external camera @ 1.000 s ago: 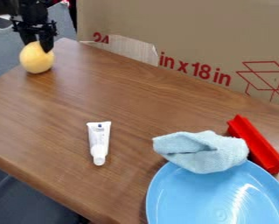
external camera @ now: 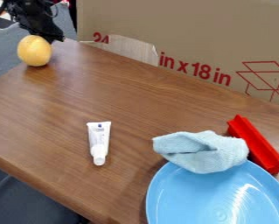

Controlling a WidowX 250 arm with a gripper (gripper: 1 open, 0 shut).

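Note:
My black gripper (external camera: 48, 33) is at the top left, partly out of frame, just above and behind a yellow oval object (external camera: 34, 51) at the table's far left corner. Its fingertips are too dark and small to show whether anything is between them. A white tube (external camera: 100, 140) lies on the wooden table (external camera: 129, 105). A light blue cloth (external camera: 200, 150) rests on the upper rim of a blue plate (external camera: 212, 201), and a red object (external camera: 256, 142) lies beside it at the right.
A large cardboard box (external camera: 177, 31) stands along the back edge of the table. The middle and left of the tabletop are clear apart from the white tube and the yellow object. A grey surface lies beyond the table's left side.
The gripper has shifted slightly up, and the yellow object sits a little left of and higher in the view than before. The other things have not moved.

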